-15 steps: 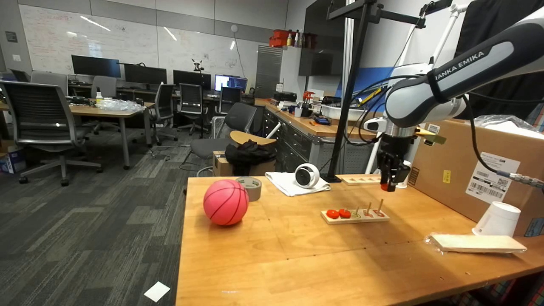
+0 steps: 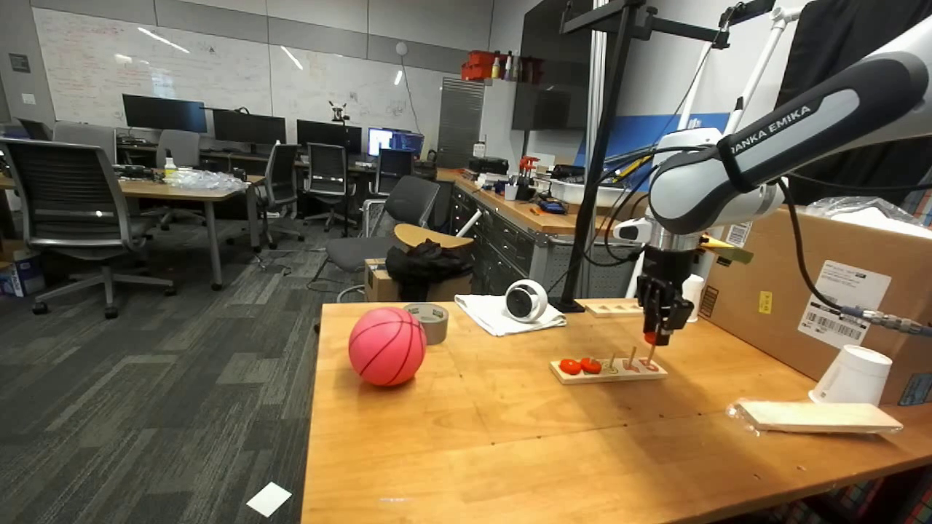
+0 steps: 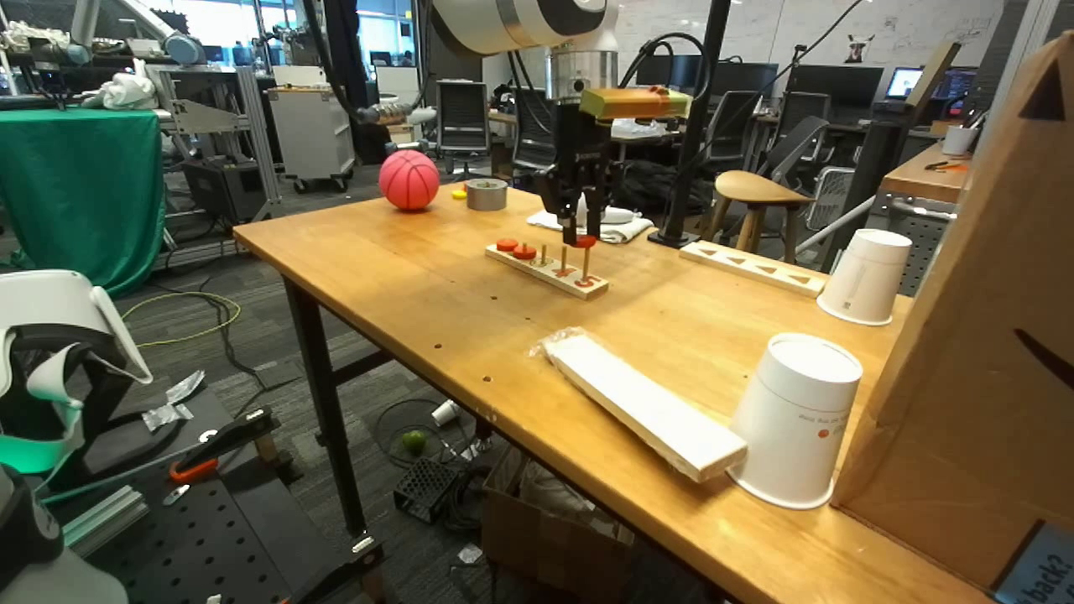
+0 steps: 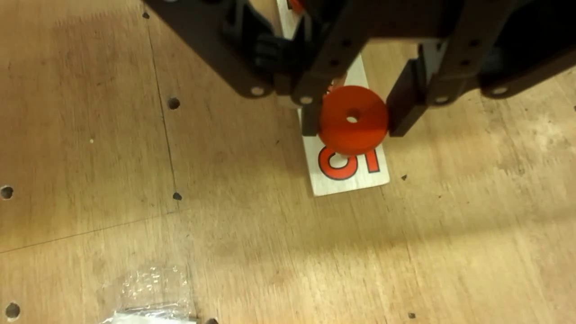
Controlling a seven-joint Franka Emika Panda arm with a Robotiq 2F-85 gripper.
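Between the fingertips of my gripper is a red disc (image 4: 353, 132) with a small hole in its middle, and the fingers are shut on it. In the wrist view the disc lies over the board's numbered end (image 4: 351, 181), just above the printed 5 and covering part of the board. Exterior view 2 shows the disc (image 3: 581, 242) at the top of the tallest peg (image 3: 586, 263); whether the peg has entered the hole cannot be told. On the pegged board (image 2: 598, 377), two red pieces (image 2: 569, 367) rest at the opposite end, and the other pegs stand bare.
A wrapped wooden plank (image 3: 644, 403) and two white cups (image 3: 800, 418) are on the box side of the table. A pink ball (image 2: 386, 346), a tape roll (image 2: 430, 322) and a white cloth (image 2: 498, 316) lie toward the other end. Table in front of the board is clear.
My gripper has shifted left and down in exterior view 1, carrying the red disc from beyond the board to the top of its end peg. The board has not moved.
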